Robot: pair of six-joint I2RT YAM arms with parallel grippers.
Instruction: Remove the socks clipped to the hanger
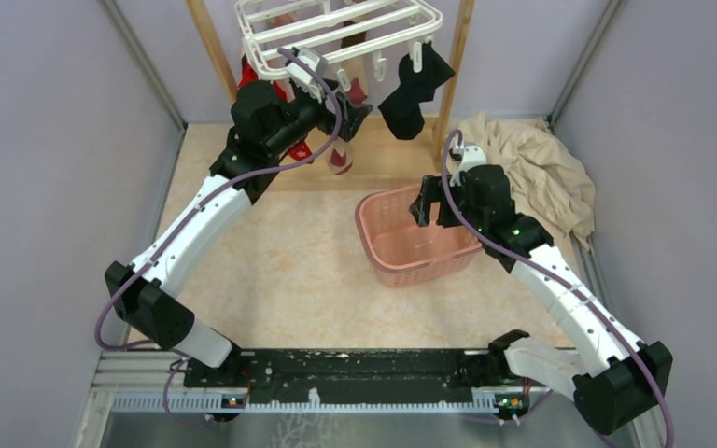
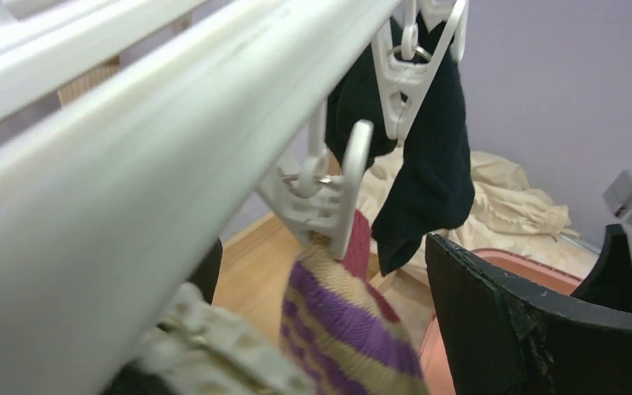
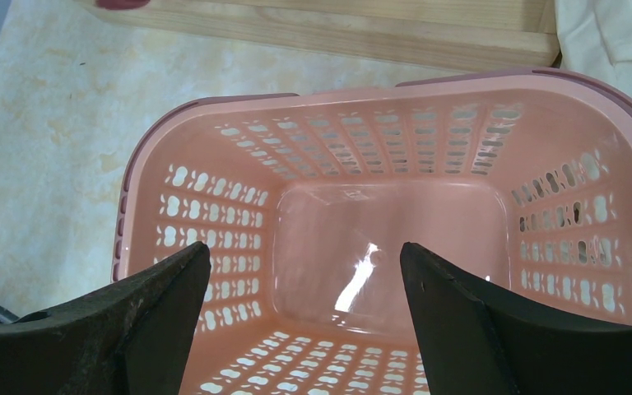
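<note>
The white hanger [image 1: 341,42] is at the top of the top view, with several socks clipped on. A beige and purple striped sock [image 2: 341,317] dangles from a white clip [image 2: 321,193], between the fingers of my left gripper [image 1: 347,119]. That gripper is open, its fingers apart on either side of the sock's upper part. A black sock [image 1: 417,89] hangs farther right, and red cloth [image 1: 301,151] shows behind the left arm. Over the pink basket [image 3: 378,99] my right gripper stands open, nothing between its fingers. The basket is empty.
Wooden posts [image 1: 453,65] and a base plank frame the hanging area. A crumpled beige cloth [image 1: 532,173] lies at the back right. To the basket's left, the table [image 1: 271,271] is bare.
</note>
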